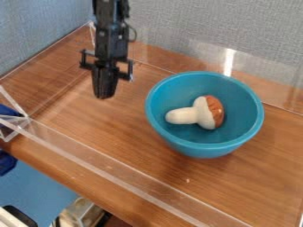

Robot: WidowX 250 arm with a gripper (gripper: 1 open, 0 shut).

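My black gripper [104,82] hangs over the wooden table at the upper left, its fingers shut with nothing showing between them. To its right sits a turquoise bowl [239,133] holding a toy mushroom [204,113] with a white stem and an orange-brown cap, lying on its side. The gripper is apart from the bowl.
The wooden table [119,151] is largely bare left of and below the bowl. Clear barriers run along its edges. A blue-grey padded wall stands at the back and left. Dark blue and metal objects lie off the table at the lower left.
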